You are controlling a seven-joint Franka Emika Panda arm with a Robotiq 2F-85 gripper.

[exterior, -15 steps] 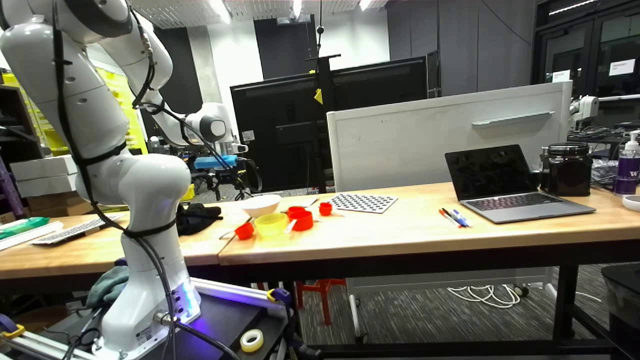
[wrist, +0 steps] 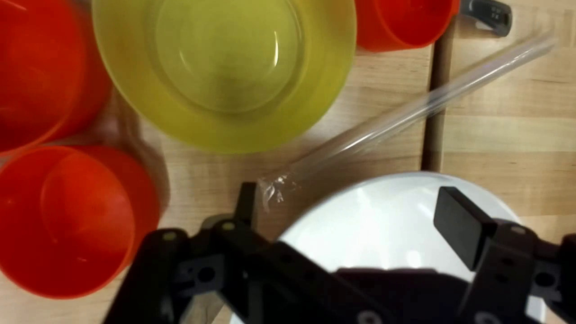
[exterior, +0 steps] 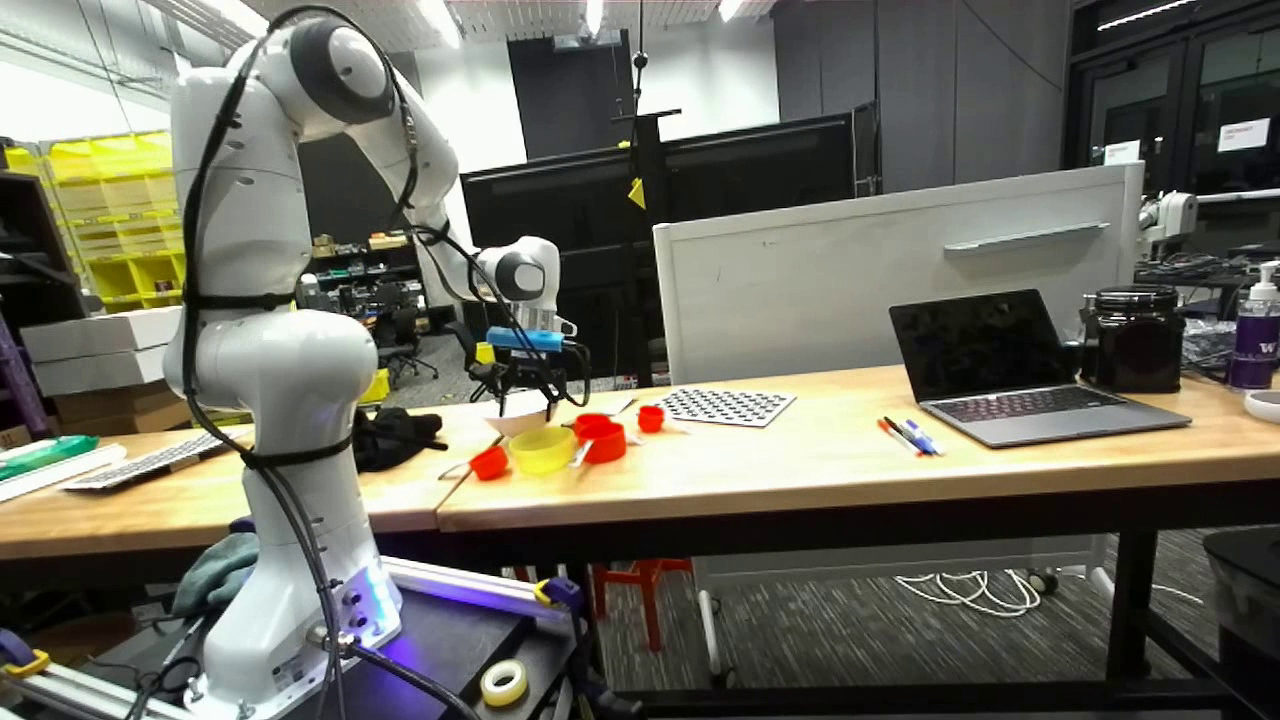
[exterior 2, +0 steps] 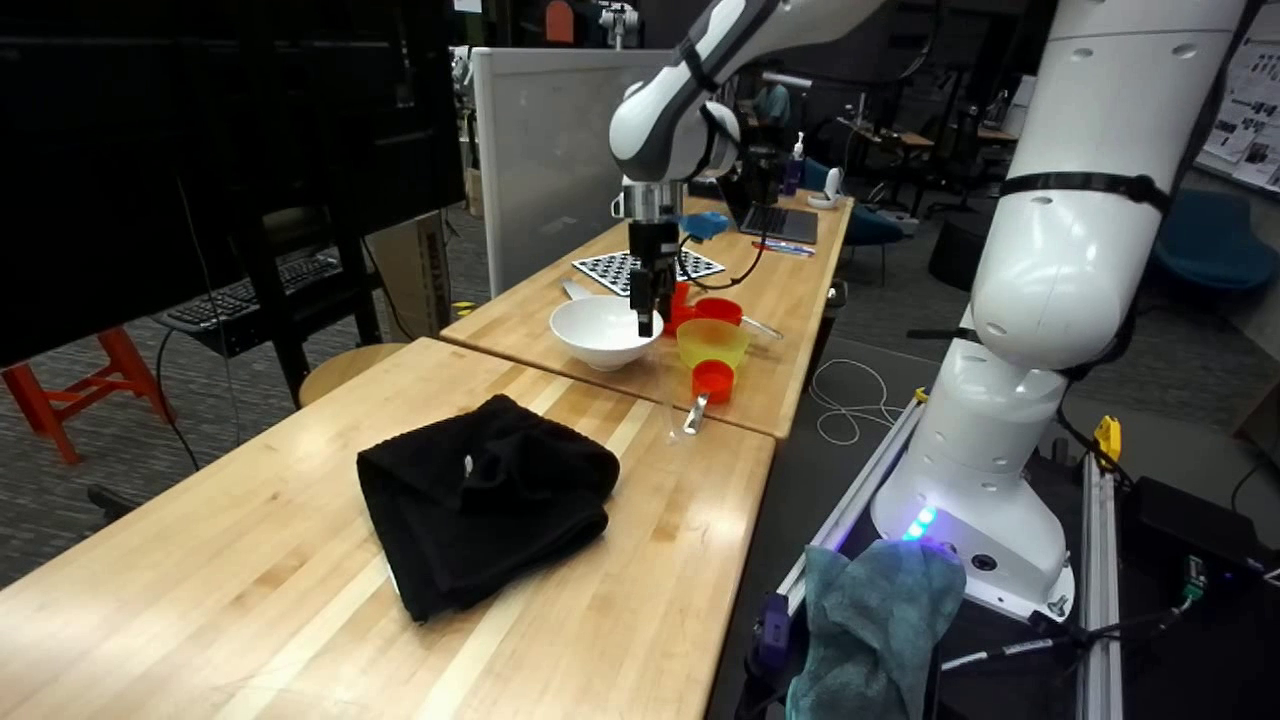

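Note:
My gripper stands open, fingers pointing down, at the white bowl (exterior 2: 588, 322). Seen from the wrist, the left finger (wrist: 246, 205) shows over bare wood outside the rim, while the right finger (wrist: 461, 224) overlaps the bowl's inside. Contact with the bowl cannot be made out. Beside it sits a translucent yellow bowl (wrist: 227, 127). Red measuring cups surround that: two (wrist: 70, 227) at the wrist view's left, another (wrist: 410, 21) at top right with its handle outward. A clear plastic tube (wrist: 389, 124) lies between the yellow and white bowls.
A black cloth (exterior 2: 492, 492) lies on the nearer table in exterior view 2. Farther along are a checkered board (exterior: 726, 406), pens (exterior: 909, 437) and a laptop (exterior: 1056, 408). Open tabletop (exterior: 816, 462) stretches between the cups and the laptop.
In exterior view 1 the arm has swung right and slightly forward, bringing the gripper from left of the white bowl to over it. The tabletop objects look unmoved.

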